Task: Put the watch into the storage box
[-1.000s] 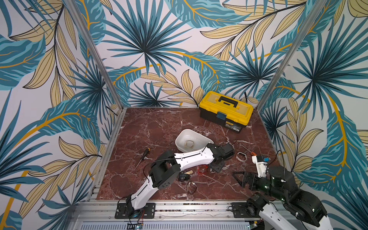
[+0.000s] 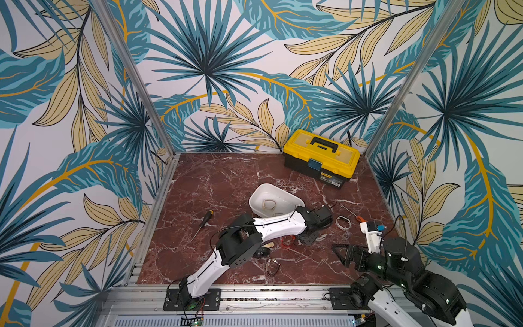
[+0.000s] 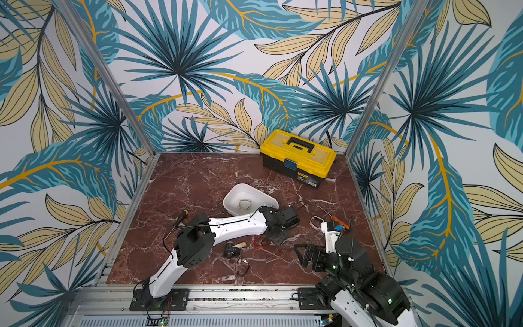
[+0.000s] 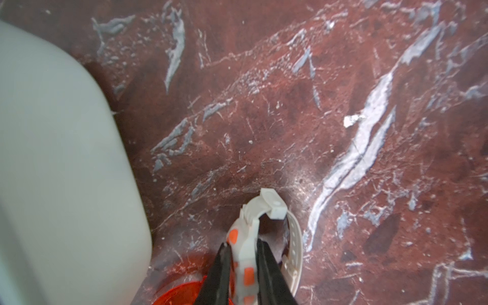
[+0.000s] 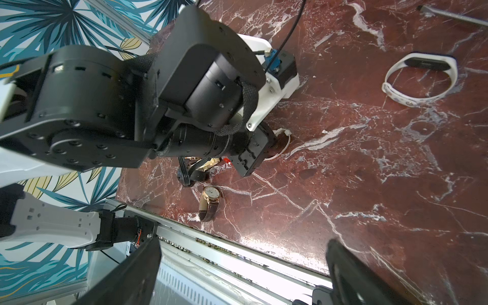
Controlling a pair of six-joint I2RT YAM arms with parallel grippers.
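Note:
Low beside the white plastic box (image 2: 261, 191), my left gripper is shut on a white band watch (image 4: 264, 206) with orange patches, seen in the left wrist view. The box holds a pale band. Another white fitness band (image 5: 399, 91) lies on the table to the right, and a brown-strap watch (image 5: 207, 203) lies near the front edge. My right gripper (image 2: 343, 254) stands open and empty at the front right.
A yellow-lidded toolbox (image 2: 321, 150) stands shut at the back right. A screwdriver (image 2: 204, 219) lies at left, another tool at right. Red and dark items lie under the left arm. The back left is clear.
My left arm has shifted very slightly; the right arm has moved a touch. Otherwise the scene looks the same.

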